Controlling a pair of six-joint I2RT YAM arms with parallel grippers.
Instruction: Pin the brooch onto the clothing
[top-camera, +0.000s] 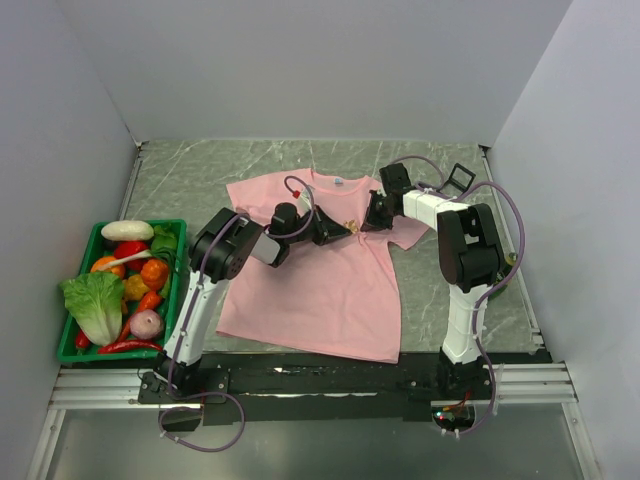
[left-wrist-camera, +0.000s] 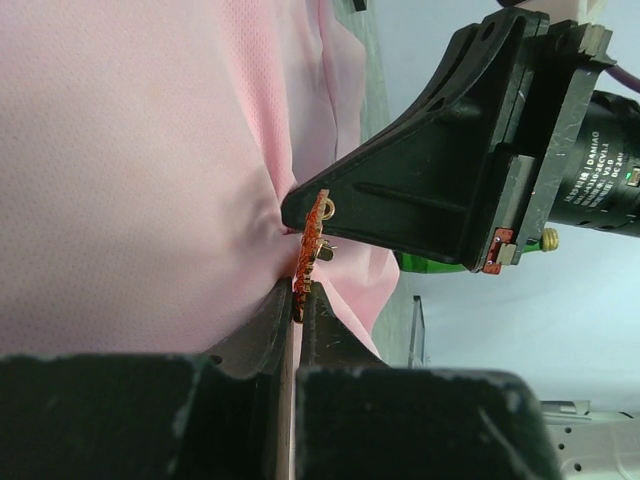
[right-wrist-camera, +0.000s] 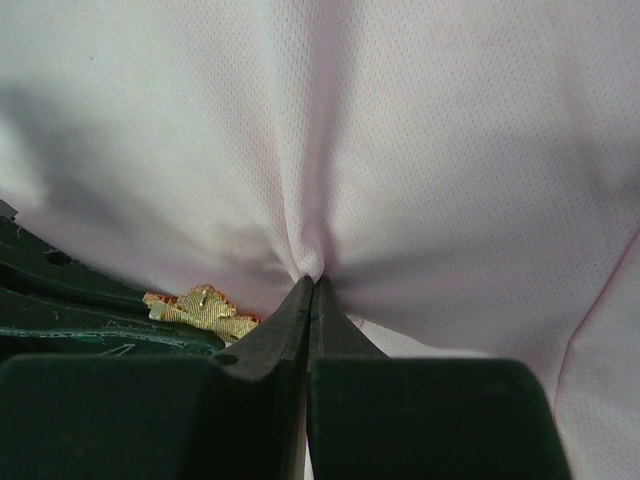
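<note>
The pink shirt (top-camera: 300, 310) lies spread on the table. My left gripper is shut on the gold brooch (left-wrist-camera: 310, 250), which is held upright at its tips, seen nearly edge-on against the cloth. My right gripper is shut on a pinched fold of the shirt, just beside the brooch, which shows in the right wrist view low at the left. The two grippers nearly meet near the shirt's upper right. Whether the brooch's pin is in the cloth I cannot tell.
A green basket (top-camera: 175, 300) of vegetables stands at the left of the table. A small black frame (top-camera: 462, 177) lies at the back right. Bare table shows behind the shirt and at the back left.
</note>
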